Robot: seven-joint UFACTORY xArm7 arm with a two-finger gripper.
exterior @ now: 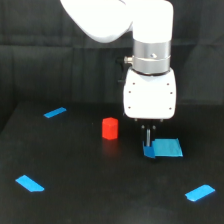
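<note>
My gripper (150, 142) points straight down at the right of the middle, under the white hand. Its thin fingers look close together, and the view is too small to show whether they are shut. Their tips are at or just above a small darker blue piece (149, 152); whether they touch it I cannot tell. The piece is at the left side of a lighter blue square (169, 148) on the dark table. A red block (110, 128) stands to the left of the gripper, apart from it.
Blue strips lie flat on the dark table: one at the back left (55, 112), one at the front left (30, 184) and one at the front right (200, 192). The front middle of the table is clear.
</note>
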